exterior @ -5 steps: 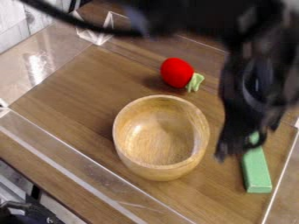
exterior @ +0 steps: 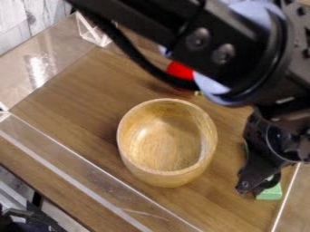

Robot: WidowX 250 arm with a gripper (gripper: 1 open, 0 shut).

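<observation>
My gripper (exterior: 260,172) is low at the right, over a green block (exterior: 269,192), which is mostly hidden behind it; whether the fingers are around the block or open cannot be told. A wooden bowl (exterior: 166,142) stands empty at the centre, left of the gripper. A red object (exterior: 179,72) at the top is largely covered by the arm.
Clear plastic walls (exterior: 72,172) edge the wooden board along the left and front. The board left of the bowl is free.
The arm has come down and to the right onto the green block, and its upper body now covers most of the red object.
</observation>
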